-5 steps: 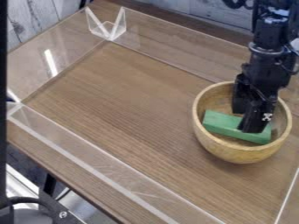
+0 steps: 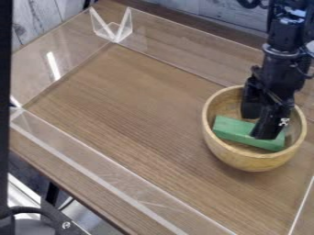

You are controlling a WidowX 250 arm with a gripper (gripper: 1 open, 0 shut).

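A wooden bowl [image 2: 230, 157] sits at the right of the table, with a green block [image 2: 234, 132] lying inside it. My black gripper [image 2: 263, 120] reaches down from the upper right into the bowl, open, over the block; whether its fingertips touch the block is hard to tell.
The wooden table [image 2: 123, 101] is mostly clear to the left of the bowl. Clear plastic edging runs along its left and front. Part of a dark frame with a cable [image 2: 31, 220] shows at the bottom left.
My gripper has shifted very slightly within the bowl. The bowl and block look the same.
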